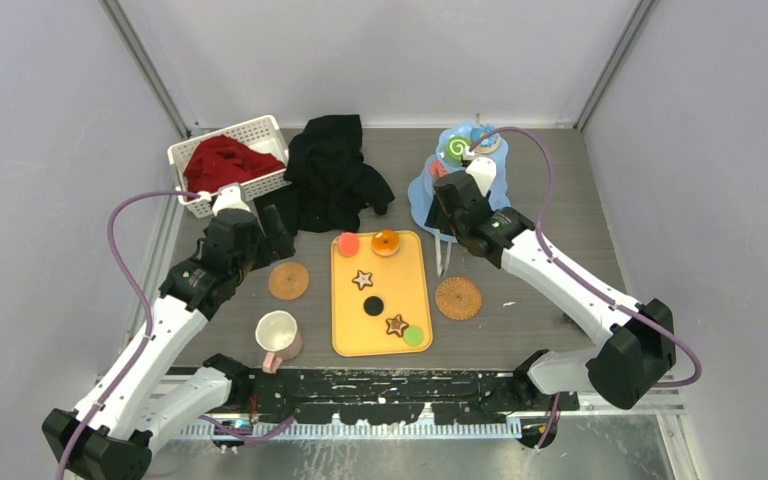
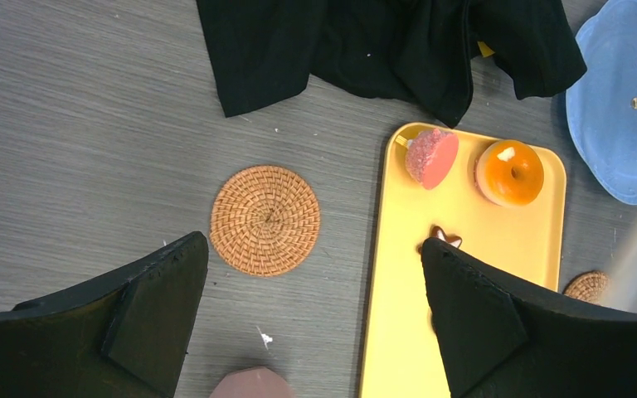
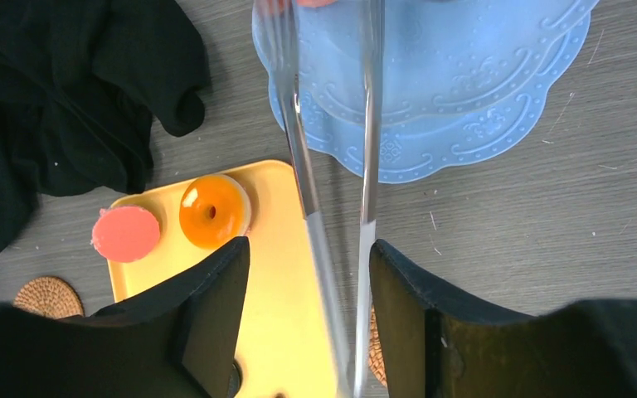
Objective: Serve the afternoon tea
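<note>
A pair of metal tongs (image 3: 369,149) with pale handles runs lengthwise between the fingers of my right gripper, which is open beside the blue tiered stand (image 3: 431,137). The tongs' two arms stand apart, and space shows on their left. Sweets sit on the stand, including a green swirl (image 1: 457,149) and a blue-topped piece (image 1: 484,137). On the yellow tray (image 1: 345,335) lie an orange-glazed donut (image 1: 385,242), a pink-topped piece (image 1: 348,245), star cookies (image 1: 397,325), a black disc (image 1: 373,305) and a green disc (image 1: 413,335). My left gripper is open and empty above the table.
A pink mug (image 1: 278,335) stands at the front left. Two woven coasters (image 1: 288,281) flank the tray. Black cloth (image 1: 335,170) lies at the back, beside a white basket (image 1: 260,130) with red cloth (image 1: 225,163). Bare table extends right of the stand.
</note>
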